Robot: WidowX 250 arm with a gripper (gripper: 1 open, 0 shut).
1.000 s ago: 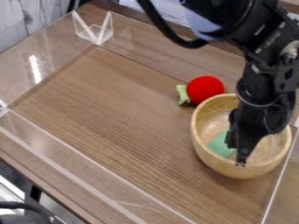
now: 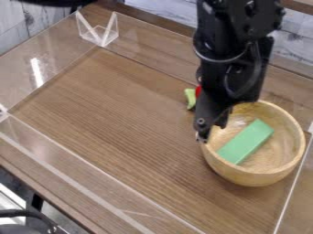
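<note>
A black gripper hangs over the upper middle right of the camera view, at the left rim of a wooden bowl. Whether its fingers are open or shut is hard to tell. A light green block lies in the bowl. Behind the gripper, a small red and green object is mostly hidden.
The wooden table is clear across the middle and left. A clear plastic holder stands at the back left. A dark cable or part is at the lower left edge.
The gripper has moved left from over the bowl to its left rim, now covering most of the red object. The green block shows fully in the bowl.
</note>
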